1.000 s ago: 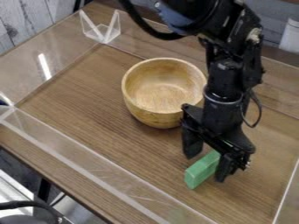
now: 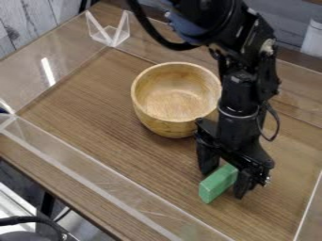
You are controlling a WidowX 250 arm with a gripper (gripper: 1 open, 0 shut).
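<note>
My black gripper (image 2: 232, 158) is low over the front right of the wooden table, open, its fingers around and just over a green block (image 2: 217, 185). The block lies at a slant on the table, its upper part partly hidden by the fingers. Whether the fingers touch it I cannot tell.
A tan bowl (image 2: 158, 94) stands behind and left of the gripper. A clear plastic holder (image 2: 108, 28) is at the back left. The left and front of the table (image 2: 113, 169) are largely bare.
Very little differs; the gripper has shifted slightly over the green block, which stays in about the same place.
</note>
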